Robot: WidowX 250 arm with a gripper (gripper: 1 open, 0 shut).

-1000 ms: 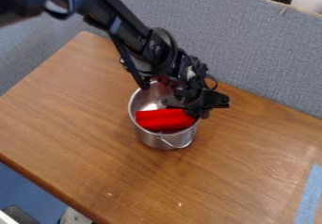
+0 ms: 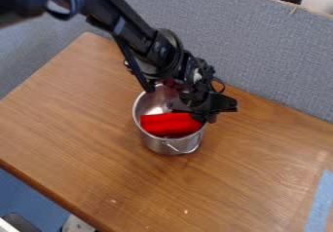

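A silver metal pot (image 2: 151, 138) stands on the wooden table (image 2: 78, 148), holding a bright red object (image 2: 169, 124). The black arm reaches down from the upper left, and its gripper (image 2: 202, 109) sits over the pot's back right rim, partly hiding it. The fingertips are dark and crowded against the rim and red object, so their opening and anything between them are unclear. Another red piece shows behind the arm above the pot.
A grey padded wall (image 2: 260, 51) runs along the back of the table. The wood is clear left, front and right of the pot. A light blue strip (image 2: 318, 197) lies at the right edge.
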